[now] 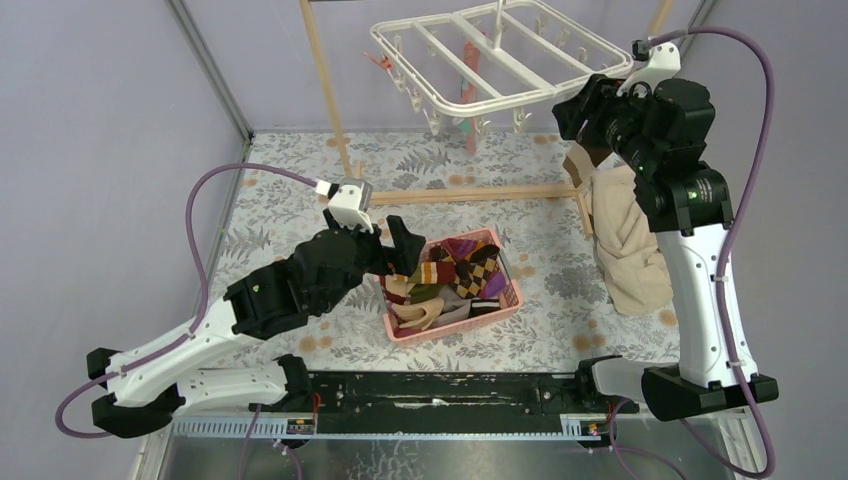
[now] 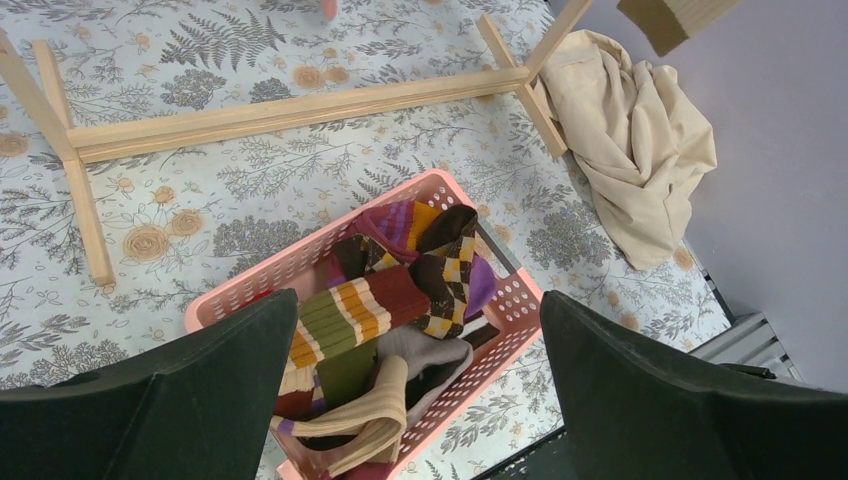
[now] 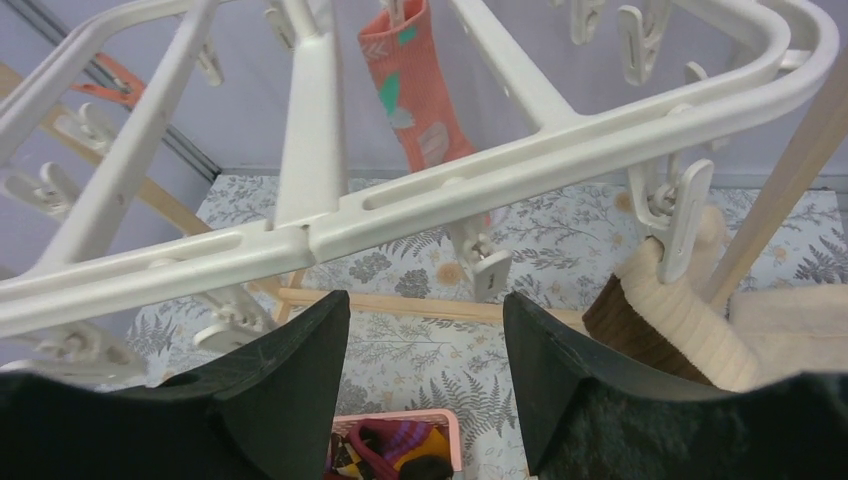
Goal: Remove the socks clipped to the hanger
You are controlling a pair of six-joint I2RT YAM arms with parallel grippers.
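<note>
A white hanger (image 1: 440,95) with several clips spans the top of the top view. From it hangs a coral sock (image 3: 415,90) with green and pale patches, on the far side. A beige sock with a brown inside (image 3: 680,315) hangs from a clip at the right in the right wrist view. My right gripper is part open below the near bar, with nothing between its fingers; the beige sock lies outside its right finger (image 3: 555,375). My left gripper stands open and empty above the pink basket (image 1: 455,328).
Several socks (image 2: 365,310) lie in the basket. A wooden stand (image 1: 470,195) crosses behind it. Beige cloth (image 1: 630,240) is heaped at the right. An orange clip (image 3: 110,85) is on the hanger's left side. Patterned floor is clear around the basket.
</note>
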